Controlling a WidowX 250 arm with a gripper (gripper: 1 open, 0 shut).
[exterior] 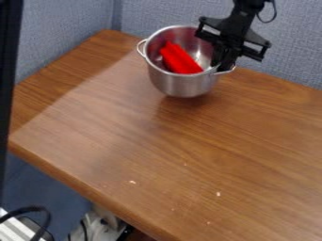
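A steel pot (pixel 176 81) with side handles stands toward the back of the wooden table (pixel 157 169), holding a red object (pixel 180 58). The black gripper (pixel 219 60) is at the pot's right rim, reaching down by the right handle. Its fingertips are dark against the pot, so whether they pinch the rim or handle is unclear.
The table is clear to the front, left and right of the pot. Grey padded walls rise behind and at the left. Cables (pixel 45 221) lie beyond the table's front left edge.
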